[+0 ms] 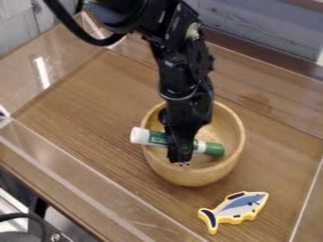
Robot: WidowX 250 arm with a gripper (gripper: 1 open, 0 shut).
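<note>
A green tube with a white cap (149, 137) lies across a wooden bowl (194, 174) in the middle of the table. My black gripper (180, 153) reaches down into the bowl from above and is shut on the tube near its middle. The capped end sticks out to the left at the bowl's rim, and the green end points right. The fingertips are dark and partly hard to make out.
A yellow-edged toy fish (233, 210) lies at the front right of the wooden table. The left and back right of the table are clear. A black cable shows at the lower left edge.
</note>
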